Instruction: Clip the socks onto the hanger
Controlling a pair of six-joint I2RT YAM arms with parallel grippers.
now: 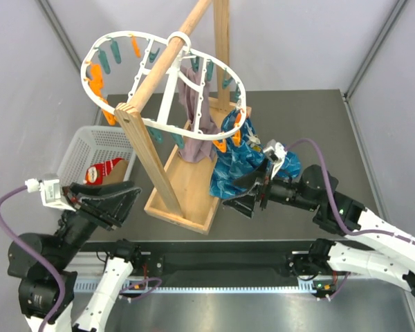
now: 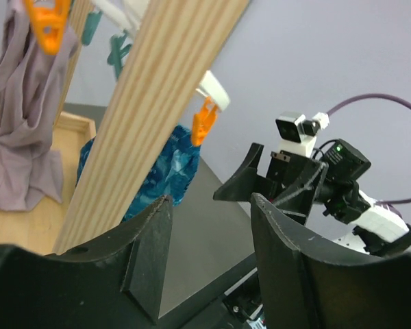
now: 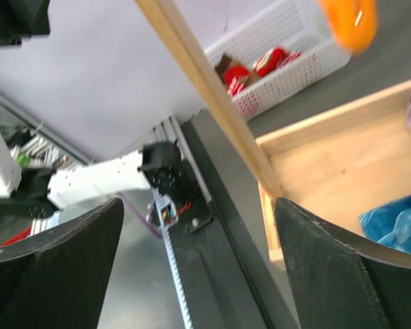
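Note:
A white oval hanger (image 1: 163,128) with orange and teal clips hangs from the wooden bar (image 1: 159,66). A mauve cloth (image 1: 197,142) and a crumpled blue cloth (image 1: 228,173) hang below it into the wooden tray (image 1: 203,227). Red packaged items, possibly socks (image 1: 100,173), lie in the white basket (image 1: 76,155). My left gripper (image 1: 124,204) is open and empty, left of the front post, which fills much of the left wrist view. My right gripper (image 1: 238,197) stands open with nothing between its fingers, just right of the tray, in front of the blue cloth.
The front post (image 1: 152,159) rises between my left gripper and the hanger. Grey bench (image 1: 332,152) is clear at the right. Walls bound both sides, and the bench's front edge runs in front of both grippers.

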